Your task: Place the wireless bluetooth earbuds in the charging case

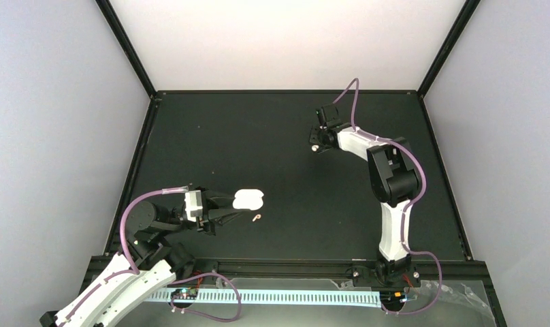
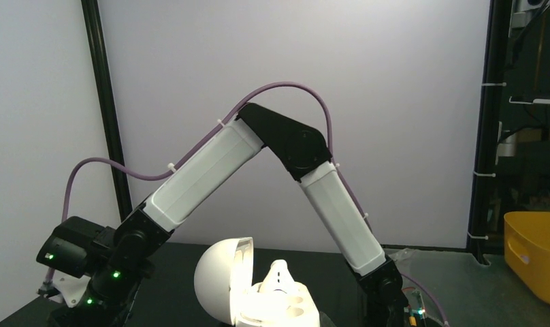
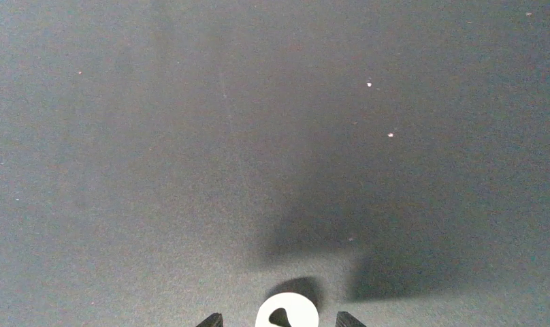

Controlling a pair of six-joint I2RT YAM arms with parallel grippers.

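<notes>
My left gripper (image 1: pixel 234 204) is shut on the white charging case (image 1: pixel 248 199), held at the lower left in the top view. In the left wrist view the case's lid (image 2: pixel 218 281) stands open, and an earbud-shaped white piece shows above its inner tray (image 2: pixel 278 312). One small earbud (image 1: pixel 256 218) lies on the mat just in front of the case. Another white earbud (image 3: pixel 302 310) rests on the mat at the bottom of the right wrist view. My open right gripper has its fingertips (image 3: pixel 350 320) on either side of that earbud, with gaps showing between.
The black mat (image 1: pixel 259 143) is bare across its middle and far left. Pale walls close in the sides and back. A yellow bin (image 2: pixel 536 255) stands outside, at the right of the left wrist view.
</notes>
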